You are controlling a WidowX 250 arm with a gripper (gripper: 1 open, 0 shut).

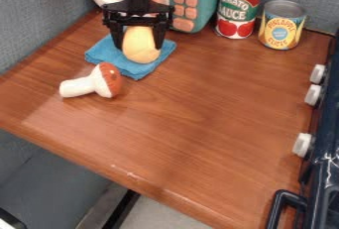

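Note:
My black gripper [138, 37] is at the top centre-left, its fingers down on either side of a pale orange, rounded object [141, 47]; whether it grips it firmly is hard to tell. That object is over a folded blue cloth [103, 53]. A toy with a white stem and red-and-white cap [93, 83] lies on its side on the wooden table [199, 134], in front of and left of the cloth.
A teal toy appliance [191, 3] stands behind the gripper. A tomato sauce can [236, 10] and a second can [281, 27] stand at the back right. A dark appliance [318, 154] lines the right edge. The middle of the table is clear.

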